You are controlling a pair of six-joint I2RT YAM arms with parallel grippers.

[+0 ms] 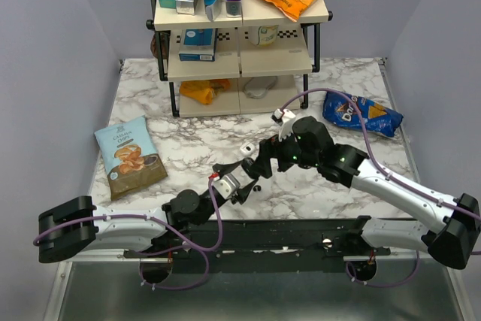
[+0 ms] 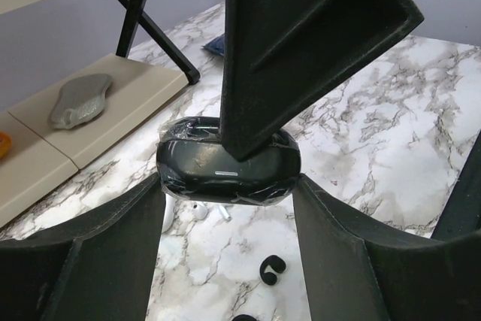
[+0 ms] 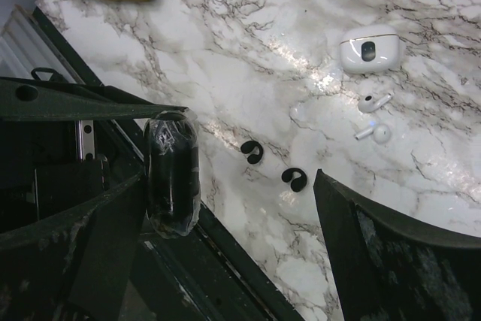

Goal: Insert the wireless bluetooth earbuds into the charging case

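A black, glossy charging case (image 2: 225, 173) in crinkled clear film hangs above the table, its sides against both fingertips of my left gripper. Whether its lid is shut cannot be made out clearly. One dark finger (image 2: 301, 43) of my right gripper crosses in front of the case and overlaps its upper edge. The right wrist view shows my right gripper wide open, its left fingertip at the case's side. On the marble below lie two black curved earbuds, one earbud (image 3: 253, 151) beside the other earbud (image 3: 294, 179).
A white earbud case (image 3: 370, 52) stands on the table with a white earbud (image 3: 373, 102) and another white earbud (image 3: 374, 134) nearby. Chip bags, brown (image 1: 131, 157) and blue (image 1: 362, 113), lie left and right. A shelf rack (image 1: 240, 65) stands behind. Marble around the earbuds is clear.
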